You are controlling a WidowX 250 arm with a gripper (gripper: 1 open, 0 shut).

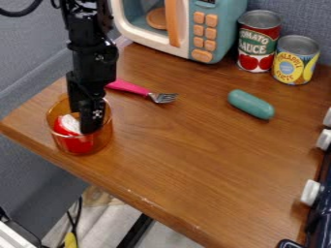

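My black gripper (87, 114) points down into an orange-red pot (80, 140) at the left of the wooden table. A red and white object (70, 124) lies inside the pot at the fingertips; I cannot tell whether the fingers are closed on it.
A pink-handled fork (149, 95) lies behind the pot. A teal toy microwave (207, 39), a tomato can (256, 48) and a yellow can (296, 63) stand at the back. A teal cylinder (251, 105) lies mid-table. A dark object with white knobs (319, 203) is at the right edge. The front middle is clear.
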